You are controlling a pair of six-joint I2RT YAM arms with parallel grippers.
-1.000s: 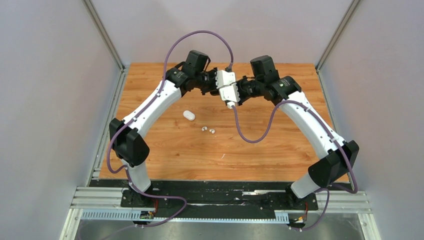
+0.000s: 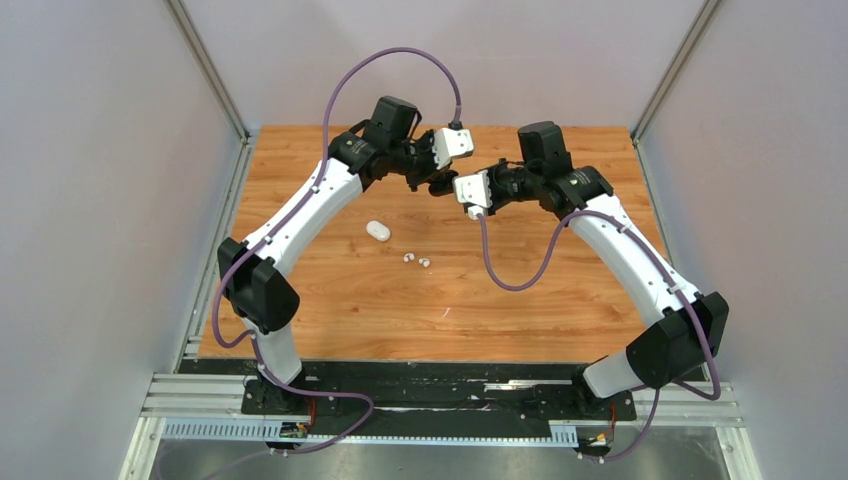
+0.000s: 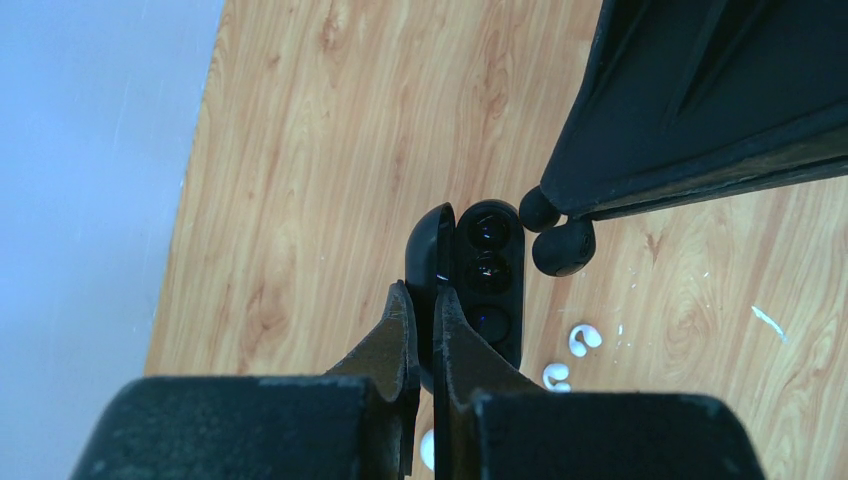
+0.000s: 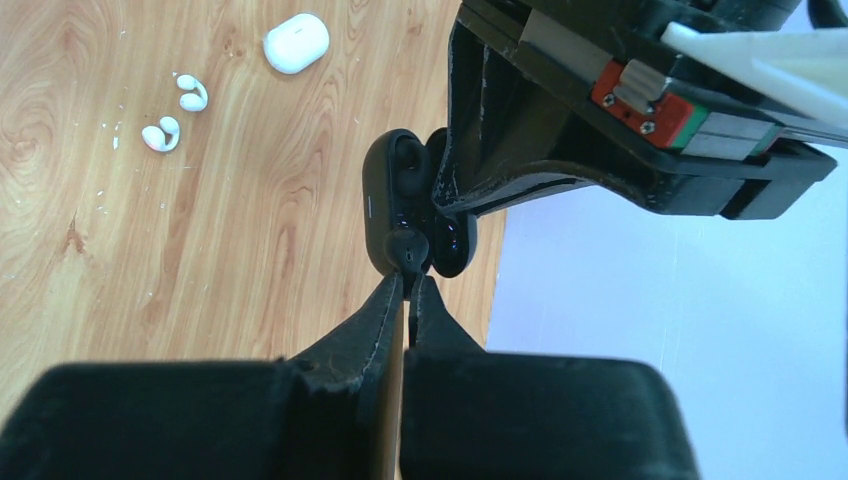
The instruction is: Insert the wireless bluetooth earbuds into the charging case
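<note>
An open black charging case (image 3: 490, 280) hangs above the table in my left gripper, which is shut on it near its lid (image 3: 430, 245). Dark round wells show inside the case. My right gripper is shut, and at its fingertips sits a small black earbud (image 4: 408, 248). Seen from the left wrist, this earbud has two rounded ends (image 3: 565, 248), close beside the case's edge and outside its wells. Whether they touch cannot be told. In the top view both grippers meet over the back of the table, their tips mostly hidden.
Lying on the wooden table (image 2: 520, 320) are two white earbuds (image 4: 192, 93) and a closed white case (image 2: 378, 231). The front and right of the table are clear. Both arms are close together, with cables looping around them.
The right gripper has moved away to the right and slightly toward the front, opening a gap between the white wrist parts. The left arm has shifted a little. The white items have stayed put.
</note>
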